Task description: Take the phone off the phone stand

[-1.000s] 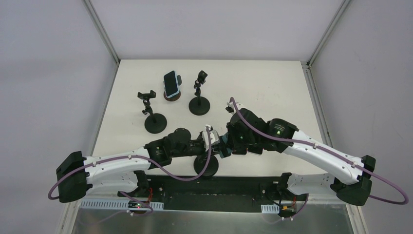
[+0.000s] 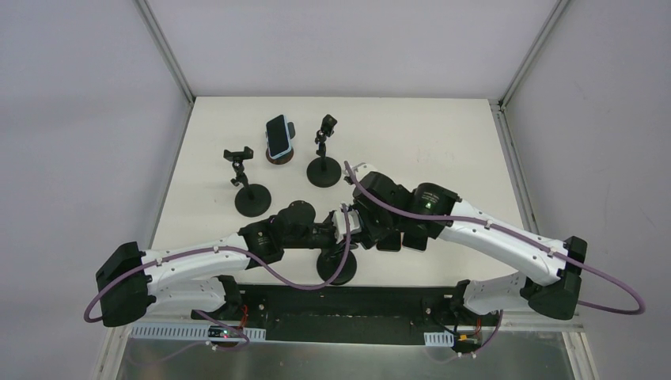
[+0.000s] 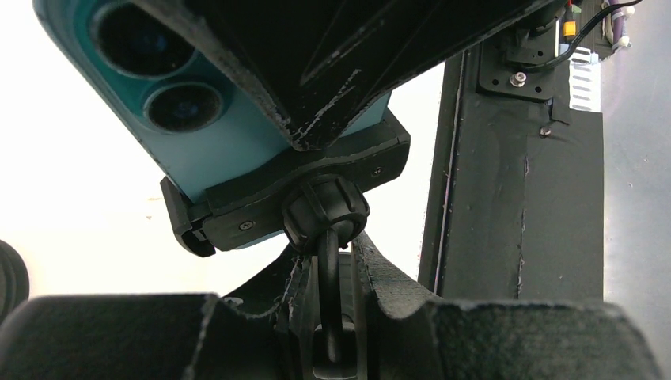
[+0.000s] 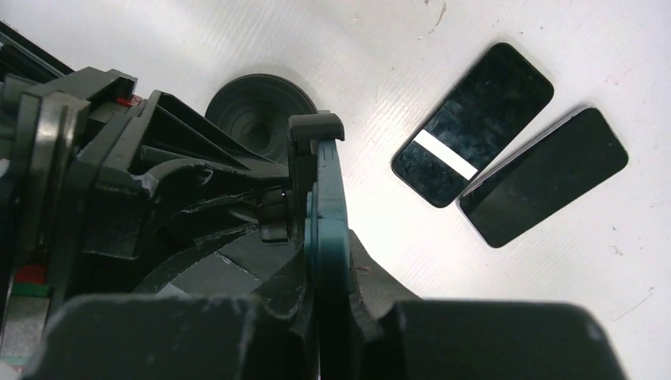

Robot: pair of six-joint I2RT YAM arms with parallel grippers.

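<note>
A teal phone [image 3: 229, 150] sits in the black clamp [image 3: 308, 190] of a phone stand, its camera lenses facing the left wrist view. Below the clamp, my left gripper is shut on the stand's thin black stem [image 3: 329, 301]. Seen edge-on in the right wrist view, the phone [image 4: 332, 198] lies between the fingers of my right gripper. These fingers stand close on both its sides; whether they press on it cannot be told. From above, the arms hide most of the phone, while the stand's round base [image 2: 336, 271] shows near the table's front edge.
Two dark phones [image 4: 475, 127] lie flat on the table to the right. Farther back are two empty stands [image 2: 252, 199], plus one holding a phone [image 2: 278, 136]. The table's back right is clear.
My right gripper has moved left and now stands round the phone, close to the left gripper. The left gripper and the stand have shifted slightly to the right.
</note>
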